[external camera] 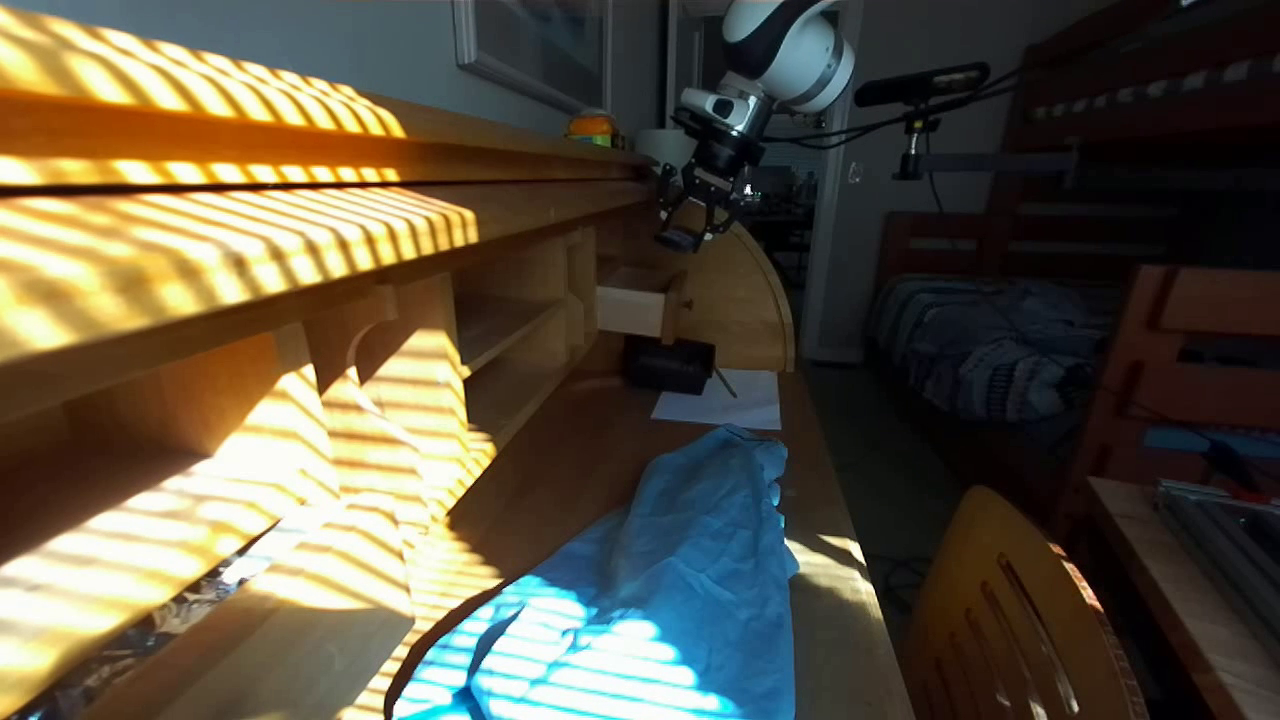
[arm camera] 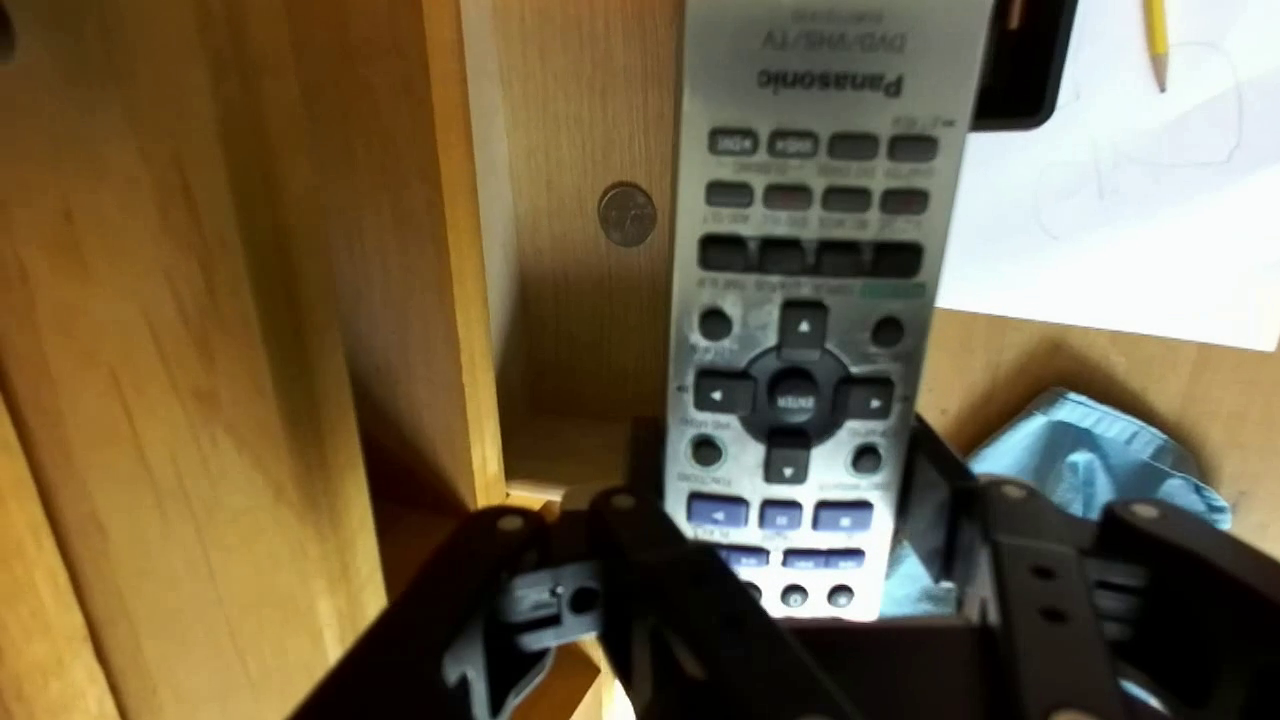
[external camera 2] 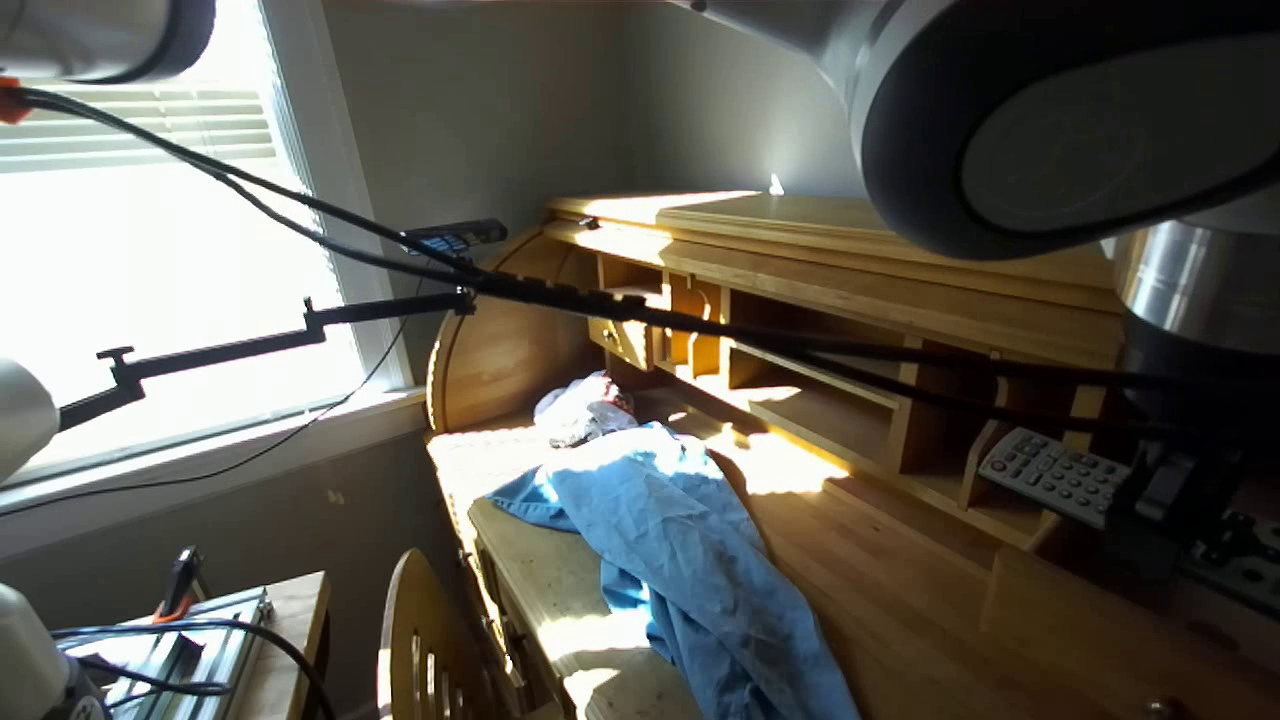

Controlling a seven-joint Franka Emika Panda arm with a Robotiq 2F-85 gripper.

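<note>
A silver Panasonic remote (arm camera: 794,402) is clamped between the dark fingers of my gripper, which is shut on its sides near one end. In exterior view 2 the same remote (external camera 2: 1053,476) sticks out from the gripper, buttons showing. My gripper (external camera: 697,214) hangs in the air above an open small wooden drawer (external camera: 632,307) in exterior view 1. Seen from the wrist, the drawer's floor (arm camera: 564,324) lies below and left of the remote, with a coin (arm camera: 627,214) on it. The remote hides part of the drawer.
Beneath the drawer stands a black box (external camera: 669,365), beside white paper (external camera: 744,400) with a pencil (external camera: 725,383). A blue cloth (external camera: 702,516) covers much of the desk. Cubby shelves (external camera: 510,324) line the back, under a long top ledge (external camera: 528,160).
</note>
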